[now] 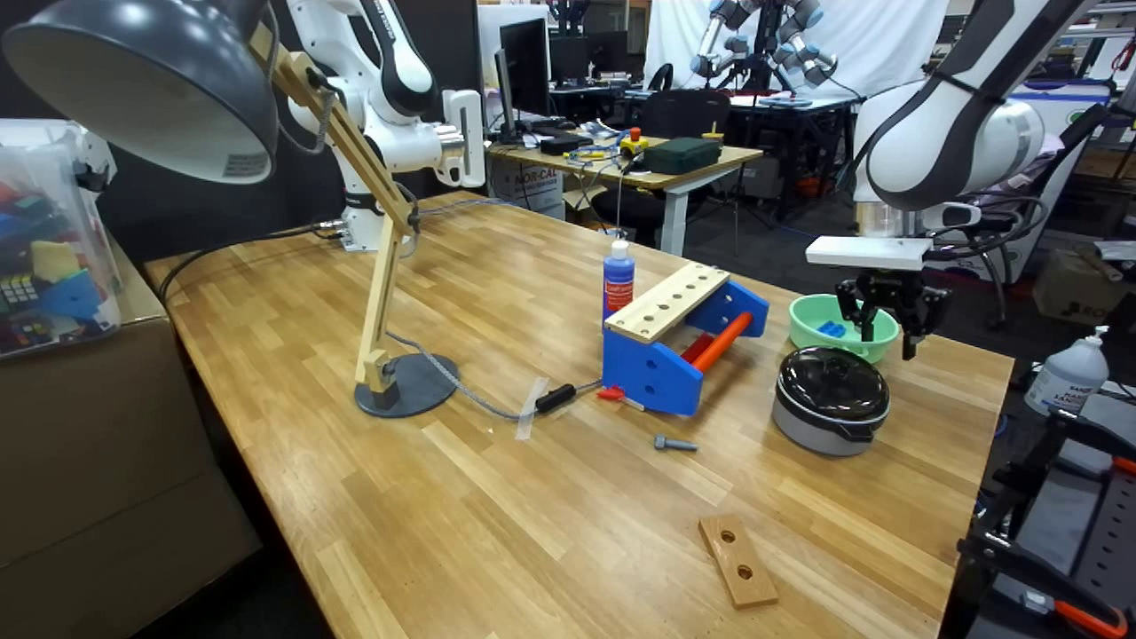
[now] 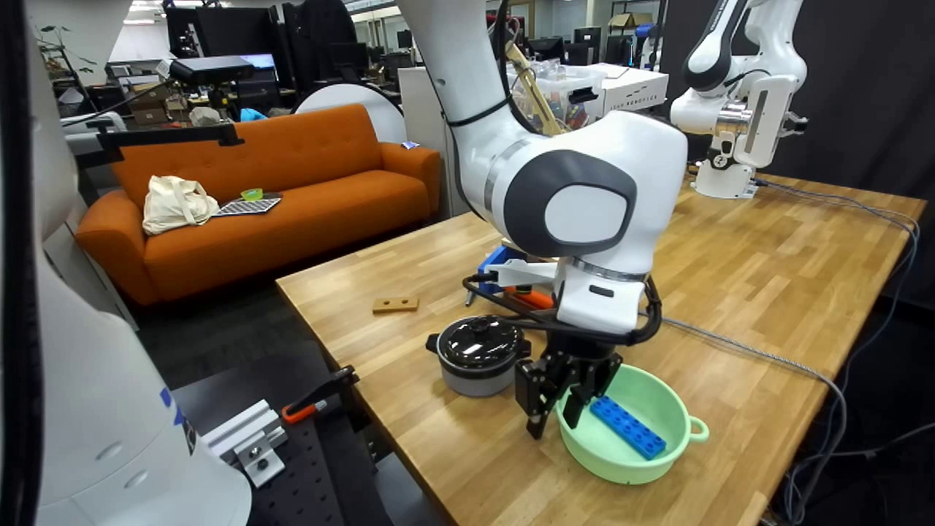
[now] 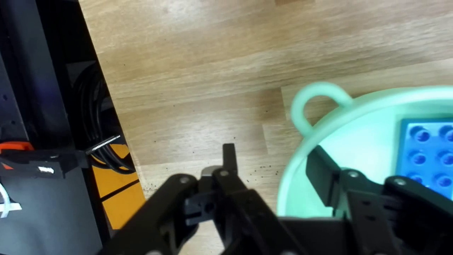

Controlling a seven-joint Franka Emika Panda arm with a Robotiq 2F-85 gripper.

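Note:
A light green bowl (image 2: 675,456) with small loop handles stands at the table's corner. Inside it lies a blue toy brick (image 2: 627,427) with studs on top. My gripper (image 2: 554,417) hangs at the bowl's rim, part open, pointing down. In the wrist view, one finger (image 3: 321,172) is over the inside of the bowl (image 3: 293,168) and the other is outside, over bare wood. The rim runs through the gap between them; whether either finger touches it, I cannot tell. The blue brick (image 3: 426,157) is to the right of both fingers, clear of them.
A grey pot (image 1: 831,399) with a black lid is close beside the bowl. Behind it are a blue toy workbench (image 1: 651,373), a bolt (image 1: 675,443) and a wooden strip with holes (image 1: 737,561). The table edge is close to the bowl.

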